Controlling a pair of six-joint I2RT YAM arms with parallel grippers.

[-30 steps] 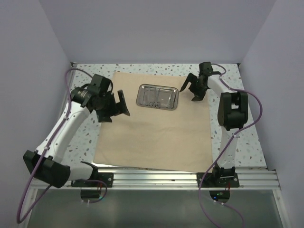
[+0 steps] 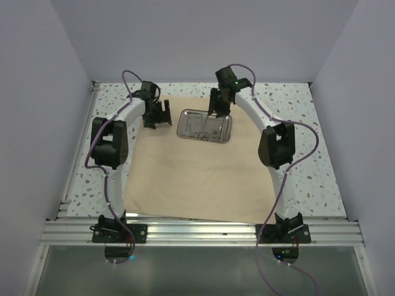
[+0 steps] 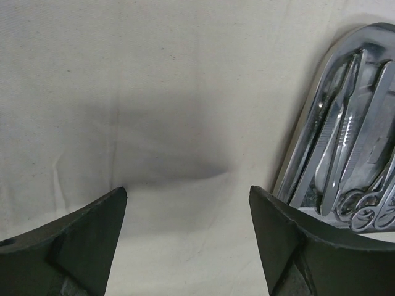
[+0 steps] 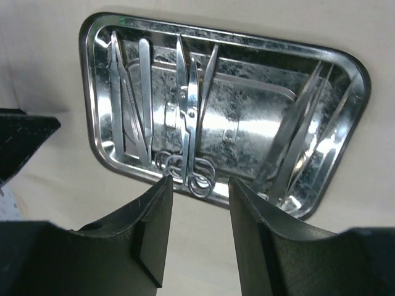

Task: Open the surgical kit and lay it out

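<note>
A metal tray (image 2: pixel 184 132) of surgical instruments lies on the beige cloth. The right wrist view shows slim handled tools (image 4: pixel 147 92) at the left, scissors (image 4: pixel 192 111) in the middle and several more slim tools (image 4: pixel 290 142) at the right. My left gripper (image 2: pixel 165 111) is open over cloth just left of the tray, with nothing between its fingers. My right gripper hovers over the tray, its fingers partly open around the scissor handles' position in view; I see nothing held.
The cloth (image 2: pixel 197 185) is bare across the front. A speckled table (image 2: pixel 308 185) borders it on both sides. Grey walls enclose the back and sides.
My right arm has swung left from beside the tray to above it, and its fingers have narrowed. My left arm has moved far toward the back and down. The tray is unmoved.
</note>
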